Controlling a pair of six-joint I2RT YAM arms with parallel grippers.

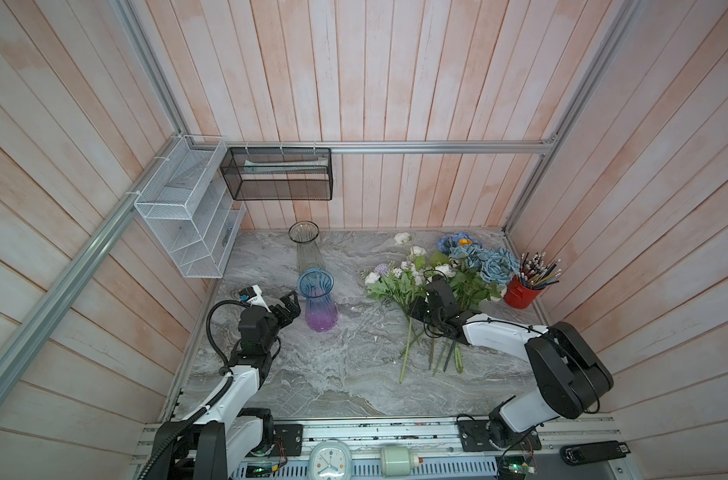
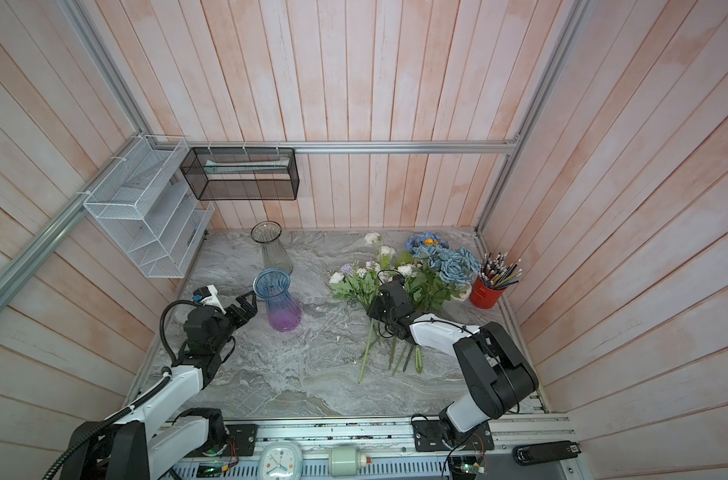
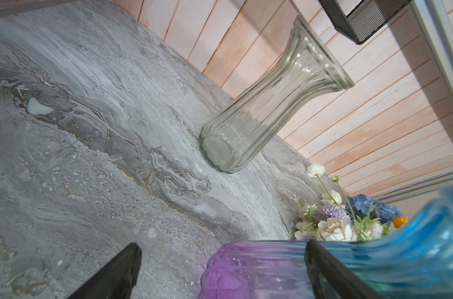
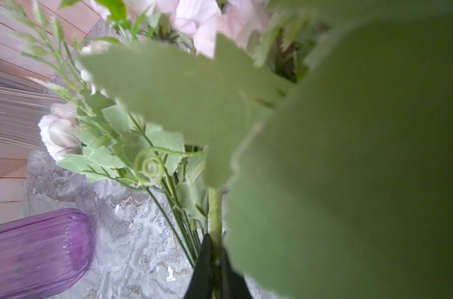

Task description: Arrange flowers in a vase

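Note:
In the right wrist view my right gripper is shut on a thick green flower stem (image 4: 215, 211), with large blurred leaves (image 4: 346, 164) covering much of that view. White flowers (image 1: 372, 278) and blue flowers (image 1: 498, 264) lie in a pile on the right side of the table, stems toward the front. Left of the pile stands the blue-and-purple vase (image 1: 319, 308), upright. Behind it is a clear glass vase (image 3: 266, 107), also upright and empty. My left gripper (image 1: 293, 304) stands open to the left of the coloured vase; its fingers (image 3: 111, 271) are apart and blurred.
A red cup (image 1: 521, 295) of pens and brushes stands against the right wall. White mesh shelves (image 1: 189, 216) and a black wire basket (image 1: 277, 176) hang at the back left. Marble tabletop (image 1: 347, 376) is bare at the front middle.

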